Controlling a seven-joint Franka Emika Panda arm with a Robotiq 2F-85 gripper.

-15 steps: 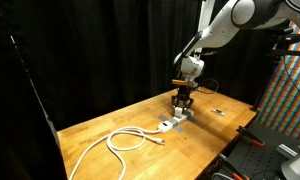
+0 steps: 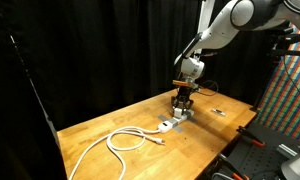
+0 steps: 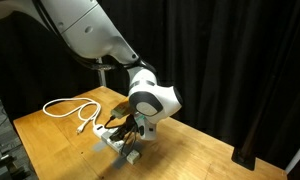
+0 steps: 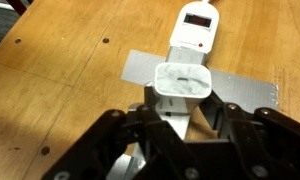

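A white block-like piece [image 4: 183, 80] sits between the black fingers of my gripper, which is shut on it. In the wrist view this piece is directly over a white power strip [image 4: 194, 27], hiding part of it; whether the two touch I cannot tell. The strip has a small dark display or switch near its far end and lies on silver tape [image 4: 242, 88] across the wooden table. In exterior view 1 the gripper [image 2: 181, 107] points down at the strip's right end.
A white cord [image 2: 112, 141] loops over the table left of the strip, its plug end lying nearby. A small light object [image 2: 218, 112] lies to the right of the gripper. Bare wood [image 2: 90, 128] is free at the left; dark curtains stand behind.
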